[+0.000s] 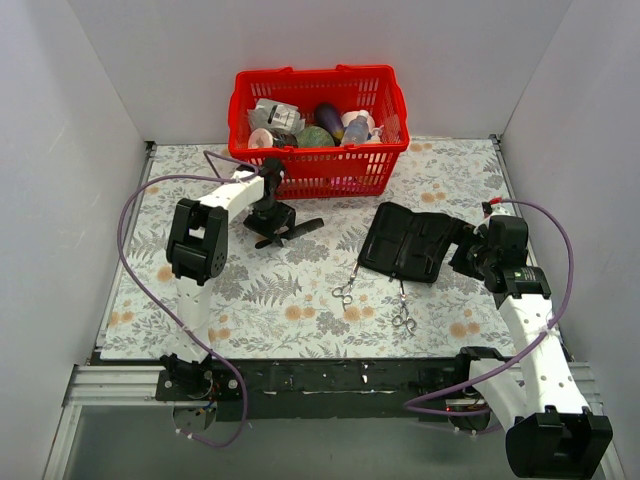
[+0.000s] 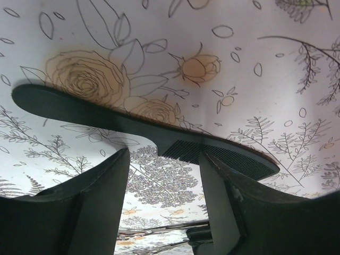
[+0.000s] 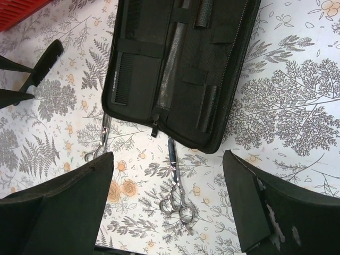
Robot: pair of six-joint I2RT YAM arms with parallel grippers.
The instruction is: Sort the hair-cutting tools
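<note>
A black comb (image 1: 304, 227) lies on the floral mat, with my left gripper (image 1: 275, 222) just over it. In the left wrist view the comb (image 2: 211, 152) runs across beyond the fingertips of the left gripper, which stand apart. The black zip case (image 1: 405, 242) lies open, with combs in its pocket in the right wrist view. Two pairs of silver scissors (image 1: 343, 293) (image 1: 403, 318) lie below it. My right gripper (image 1: 465, 243) is open at the case's right end, with nothing between its fingertips.
A red basket (image 1: 317, 170) full of assorted items stands at the back, just behind my left gripper. The front left of the mat (image 1: 160, 320) is clear.
</note>
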